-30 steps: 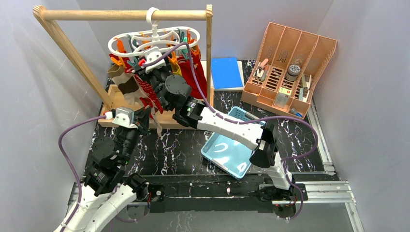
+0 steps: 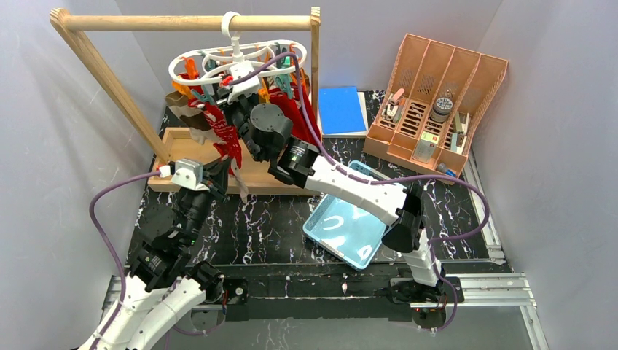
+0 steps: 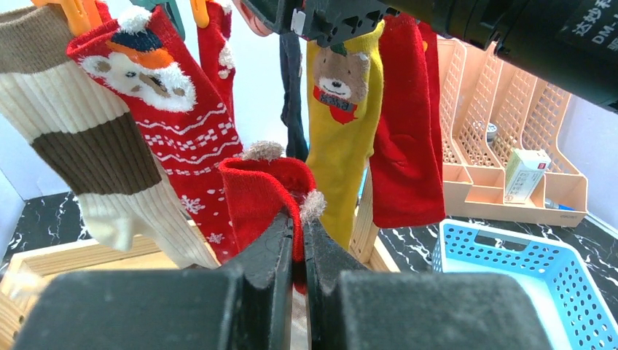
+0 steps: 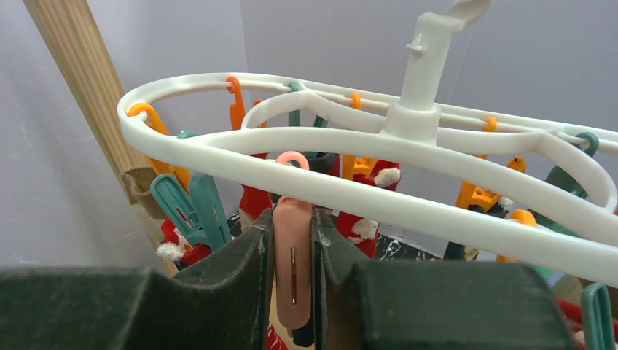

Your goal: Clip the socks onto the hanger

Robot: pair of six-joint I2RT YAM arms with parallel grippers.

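Note:
My left gripper is shut on the cuff of a red sock (image 3: 266,182) with fuzzy trim, pinched upright between its fingertips. In the right wrist view, my right gripper is shut on a pink clip (image 4: 294,219), which hooks over the front rail of the white hanger (image 4: 240,173). Other socks hang from clips: a brown-and-cream striped one (image 3: 95,160), a red one with a bear face (image 3: 167,124), a yellow one (image 3: 339,146) and a plain red one (image 3: 408,138). The held sock is below the hanger, apart from the pink clip.
A wooden stand (image 2: 193,23) carries the hanger. Green clips (image 4: 208,211) and orange clips (image 4: 149,124) crowd the ring near the pink one. To the right lie a blue basket (image 2: 321,237) and an orange organiser (image 2: 408,153). The dark table front is clear.
The right gripper has moved slightly to the right, and the hanger with its socks has shifted right with it. My left arm looks nearly still.

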